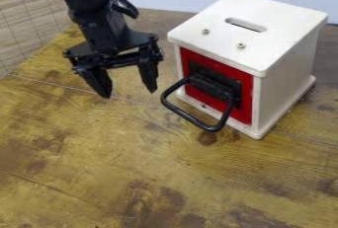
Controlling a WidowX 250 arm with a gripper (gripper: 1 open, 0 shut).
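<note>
A white wooden box (284, 69) with a slotted top stands at the right, its red front panel (244, 116) facing left toward the camera. A black handle (176, 110) on that front sticks out low to the left. My black gripper (126, 87) hangs open left of the box, fingers pointing down, a little above and left of the handle and apart from it, with nothing between its fingers.
The worn wooden table (119, 173) is clear in the foreground and to the left. A woven mat (27, 30) is at the upper left, and a pale wall is behind.
</note>
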